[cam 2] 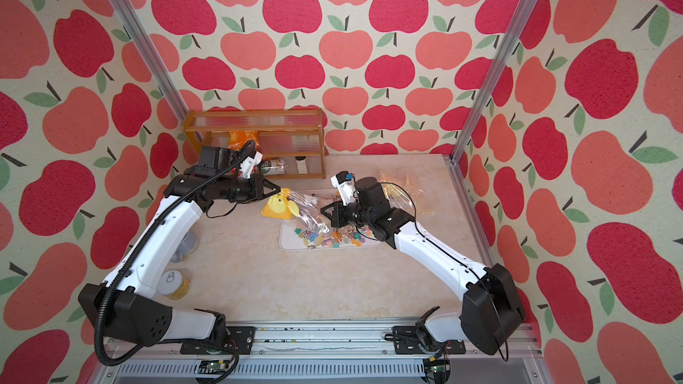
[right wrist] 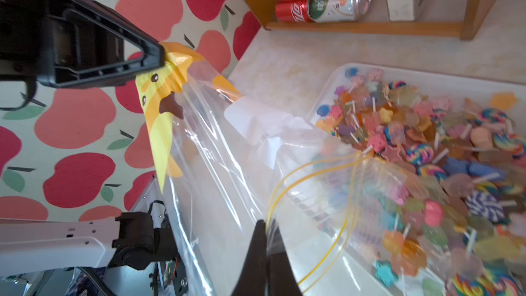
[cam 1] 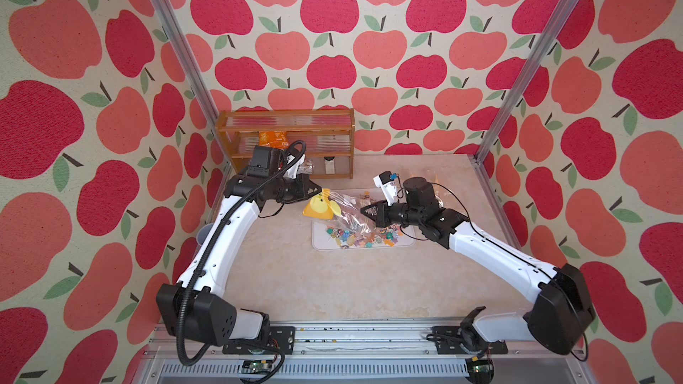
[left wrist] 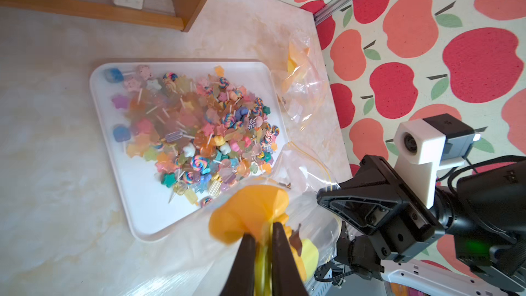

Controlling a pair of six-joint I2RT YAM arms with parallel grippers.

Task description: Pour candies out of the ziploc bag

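A white tray holds a spread of colourful candies. Above it hangs the clear ziploc bag with yellow animal-face print, no candies visible inside, stretched between both grippers. My left gripper grips the bag at its yellow printed part, seen at the left in both top views. My right gripper is shut on the transparent film at the bag's other part, lower and to the right.
A wooden shelf with cans and bags stands at the back left. Another clear bag lies right of the tray. A tin sits at the left edge. The front of the table is clear.
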